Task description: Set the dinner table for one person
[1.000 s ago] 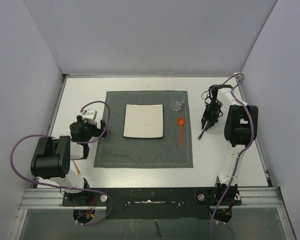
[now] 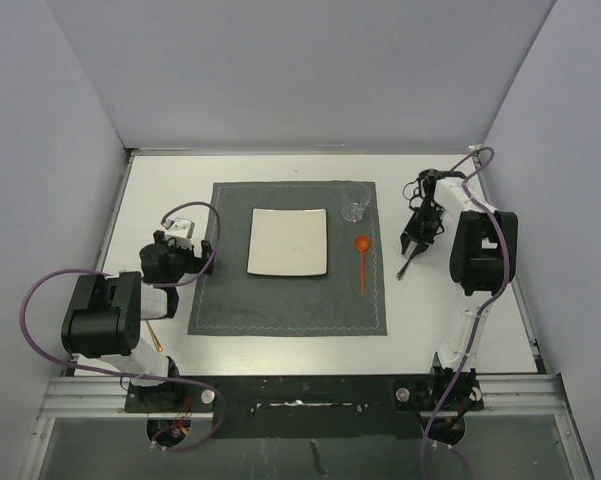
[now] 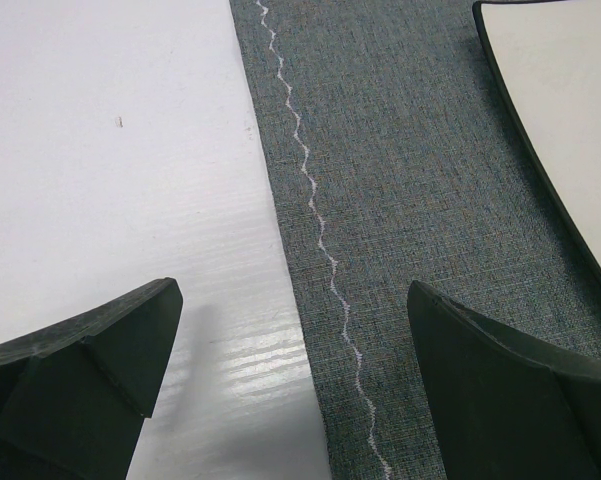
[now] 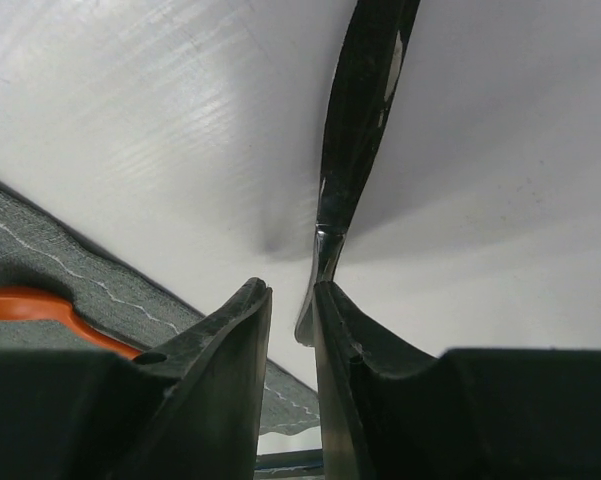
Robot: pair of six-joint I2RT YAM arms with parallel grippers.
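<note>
A square cream plate (image 2: 287, 242) lies on the grey placemat (image 2: 280, 305), with an orange spoon (image 2: 362, 260) and a clear glass (image 2: 355, 203) to its right. A dark knife (image 2: 407, 268) (image 4: 355, 130) lies on the white table right of the mat. My right gripper (image 2: 413, 240) is low over it; in the right wrist view its fingertips are close together at the narrow part, and whether they grip it is unclear. My left gripper stands open over the mat's left edge, left of the plate, nothing between its fingers.
A thin light utensil (image 2: 155, 336) lies on the table near the left arm, partly hidden. The table (image 2: 280, 165) is bare behind and in front of the mat; walls border the back and sides.
My right gripper has shifted slightly along the knife toward the back compared with a second ago. The left arm and the mat's items are unchanged.
</note>
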